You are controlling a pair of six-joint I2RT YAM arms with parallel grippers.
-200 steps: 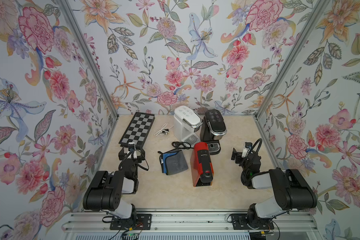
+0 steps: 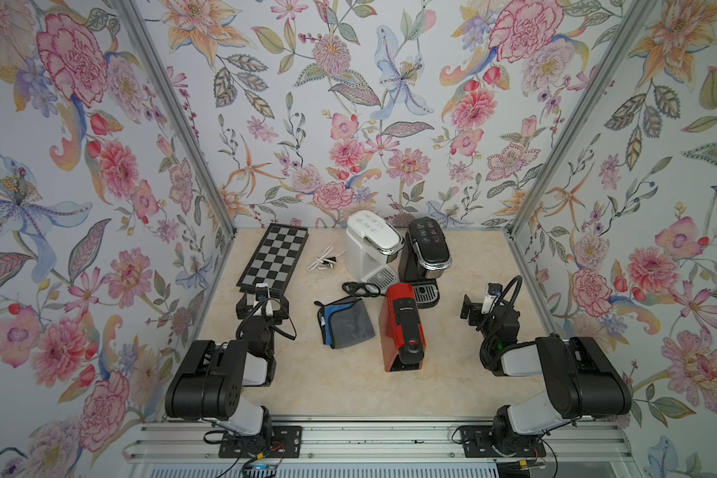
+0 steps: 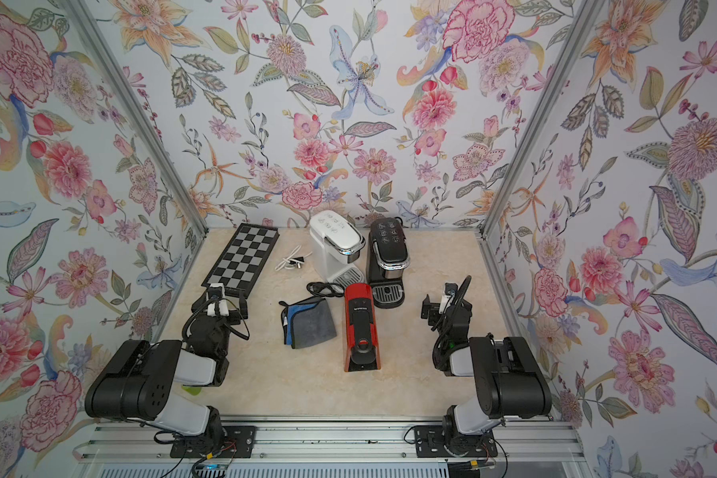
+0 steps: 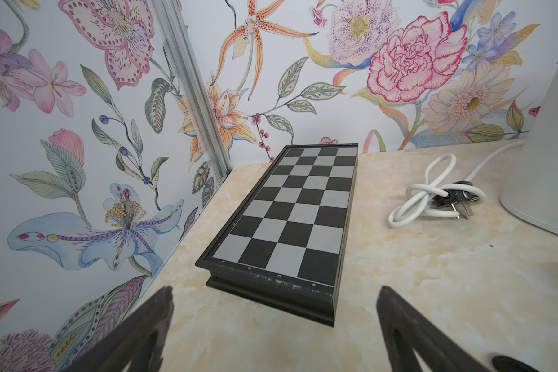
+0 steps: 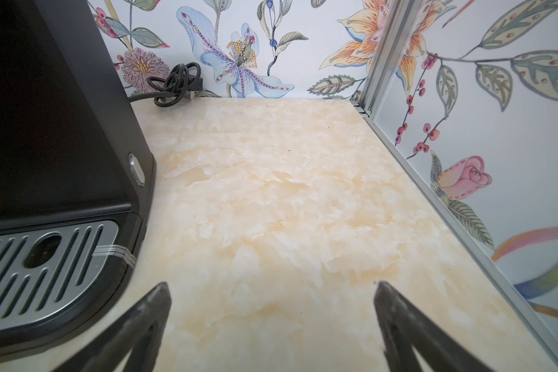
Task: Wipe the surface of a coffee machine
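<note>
Three coffee machines stand on the table: a red one at the front middle, a white one behind it, and a black one at the back right. Left of the red machine lies a folded cloth, grey with a blue patch and black edging. My left gripper is open and empty, left of the cloth and facing the checkered board. On the right side, my right gripper is also open, above bare table; the drip tray of the black machine shows at its left.
A checkered board lies at the back left. A white cord with plug rests between board and white machine. A black cable lies behind the cloth. Free table stretches right of the black machine; the front strip is clear too.
</note>
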